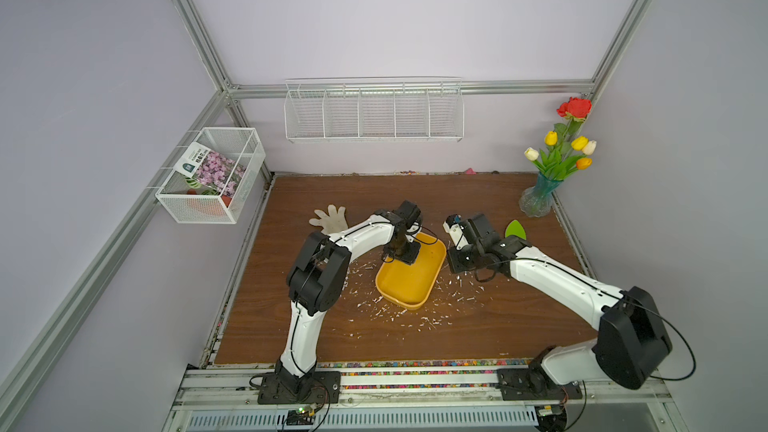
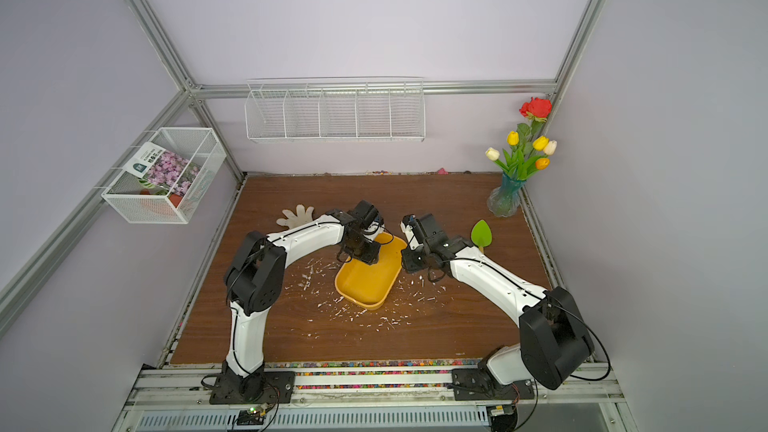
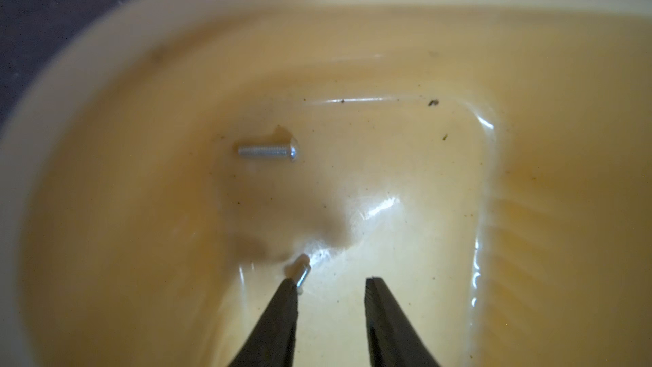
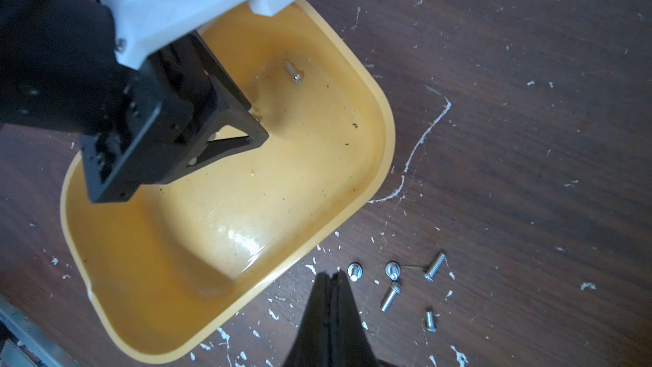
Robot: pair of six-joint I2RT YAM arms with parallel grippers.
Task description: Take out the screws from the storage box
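Two silver screws lie on the floor of the yellow storage box [image 1: 404, 284]. In the left wrist view one screw [image 3: 268, 151] rests well beyond the fingers; a smaller-looking screw [image 3: 303, 275] shows close by the left fingertip. My left gripper reaches into the box with its fingers spread apart and nothing visibly held between them. My right gripper stands just right of the box rim, its fingertips together and nothing showing between them. Near those tips several screws [image 4: 434, 267] and a round metal piece [image 4: 354, 272] lie on the table.
White scraps litter the brown table [image 4: 529, 163] around the box. A pale glove [image 1: 329, 219] lies at the back left. A flower vase [image 1: 537, 198] and green leaf-shaped item [image 1: 515, 229] are at the back right. The front table strip is mostly clear.
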